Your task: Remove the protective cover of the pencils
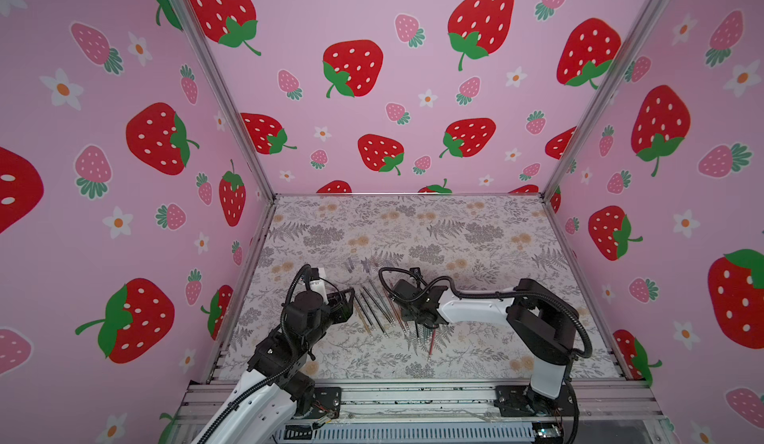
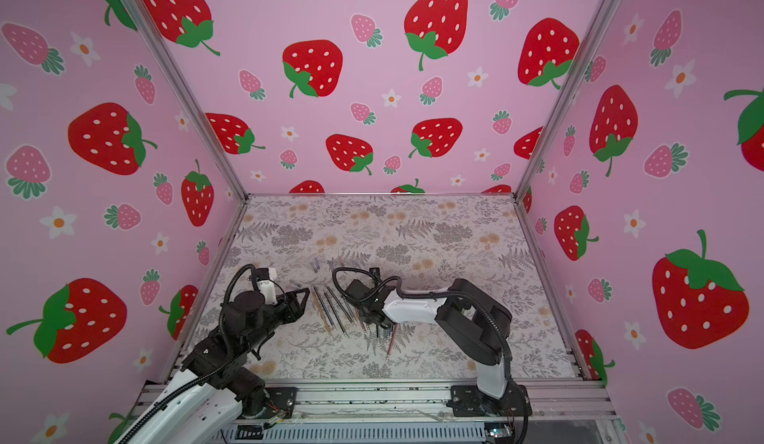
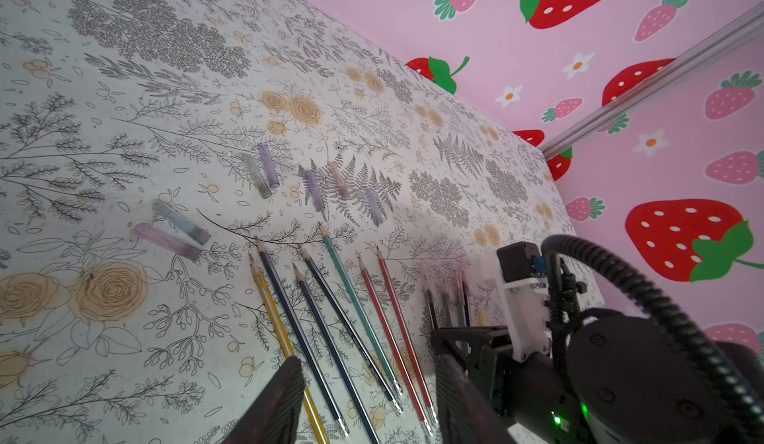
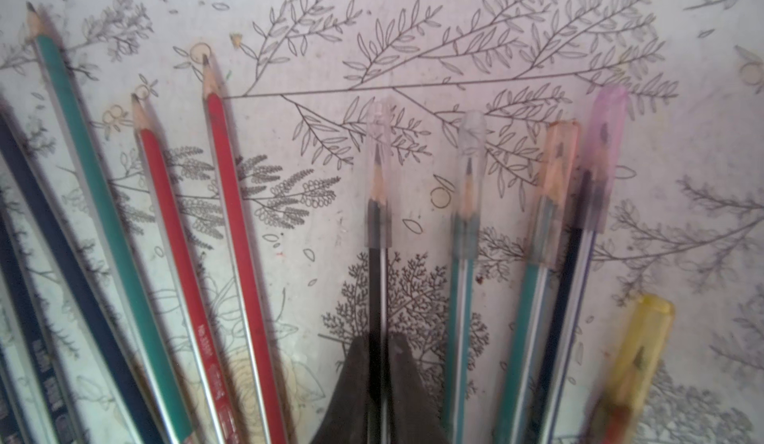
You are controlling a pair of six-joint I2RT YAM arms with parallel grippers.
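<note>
In the right wrist view, my right gripper has its fingertips close on either side of a black pencil [image 4: 374, 277] with a clear cap [image 4: 377, 125]; whether they grip it I cannot tell. To its right lie capped pencils: clear [image 4: 473, 137], orange [image 4: 563, 137], pink [image 4: 605, 117], yellow [image 4: 648, 316]. Uncapped pencils, including red [image 4: 238, 229] and teal [image 4: 103, 189], lie to its left. Several removed caps [image 3: 167, 241] lie behind them in the left wrist view. My left gripper hangs open above the uncapped pencils, nothing visible between its fingers.
The patterned board [image 1: 485, 237] is clear at the back. Strawberry-print walls and metal rails [image 1: 406, 195] bound the workspace. The right arm [image 3: 573, 348] stands close to the right of my left gripper.
</note>
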